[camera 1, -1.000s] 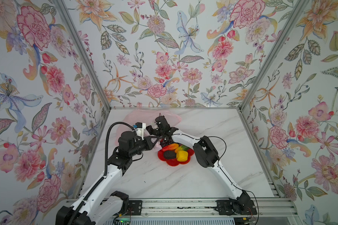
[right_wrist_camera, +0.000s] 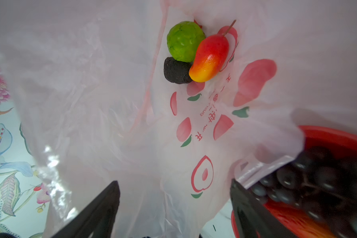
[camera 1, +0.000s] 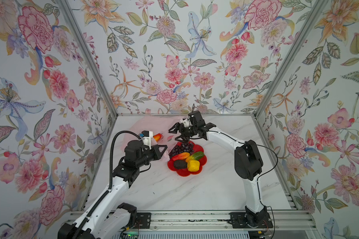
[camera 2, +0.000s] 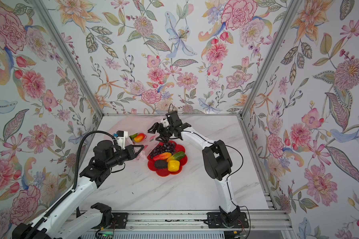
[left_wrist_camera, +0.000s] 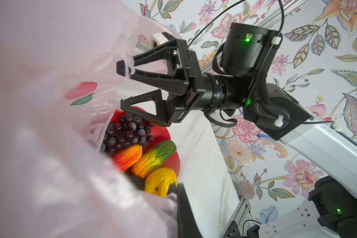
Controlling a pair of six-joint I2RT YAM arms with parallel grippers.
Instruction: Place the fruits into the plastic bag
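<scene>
The translucent pink plastic bag (right_wrist_camera: 178, 150) stands open; its edge reaches the left gripper (camera 1: 165, 147), which is shut on it. Inside the bag lie a green round fruit (right_wrist_camera: 184, 41), a dark piece (right_wrist_camera: 177, 70) and a red-yellow mango-like fruit (right_wrist_camera: 210, 57). Beside the bag's mouth, my right gripper (camera 1: 174, 134) has its fingers apart, nothing between them. Below it, the red plate (camera 1: 183, 172) bears dark grapes (left_wrist_camera: 127, 132), a red-orange fruit (left_wrist_camera: 127, 156), a green-yellow one (left_wrist_camera: 154, 157), a yellow pepper-like one (left_wrist_camera: 160, 181) and a dark oval one (camera 1: 180, 164).
White marbled table (camera 1: 235, 179) is bare to the right of the plate and in front of it. Flower-patterned walls close off the back and both sides. The two arms come close together above the grapes and bag mouth.
My right gripper has moved right and back from the bag's mouth, and its fingers now show apart. The mango-like fruit shows more plainly inside the bag. The left arm has barely moved.
</scene>
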